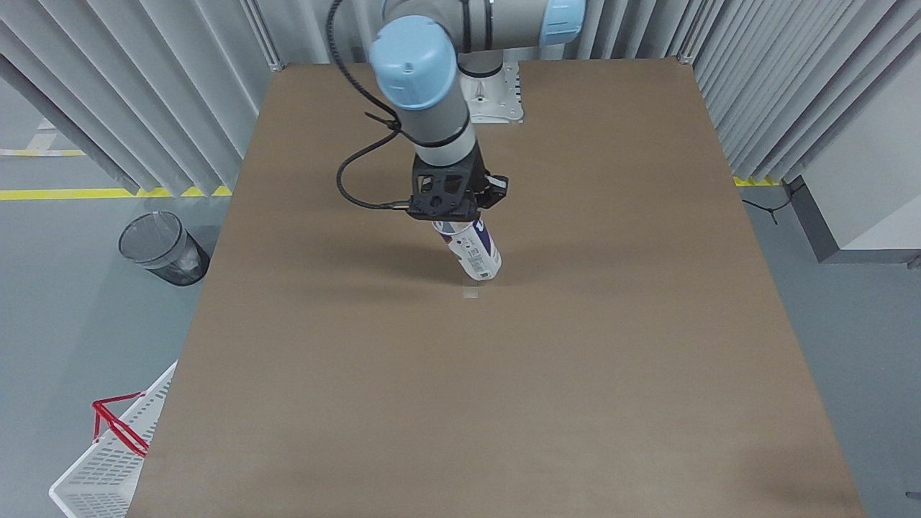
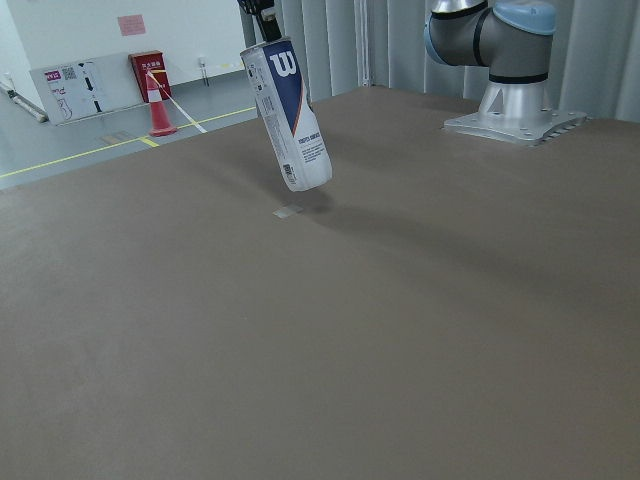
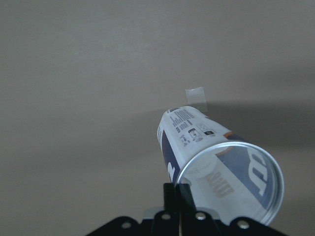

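Note:
My gripper is shut on the rim of a white-and-navy cylindrical Wilson can (image 2: 285, 110), open at its top. In the front view the can (image 1: 468, 252) hangs tilted below the gripper, near the table's middle, its upper part hidden by the gripper. In the left view its bottom is slightly above the table, over a small piece of clear tape (image 2: 288, 212). The wrist view looks into the open end, with the tape (image 3: 196, 97) just past it.
The brown table (image 1: 604, 362) is otherwise bare. The robot's base (image 2: 510, 125) stands at its back. On the floor to the left are a dark bin (image 1: 164, 250) and a white basket (image 1: 108, 483).

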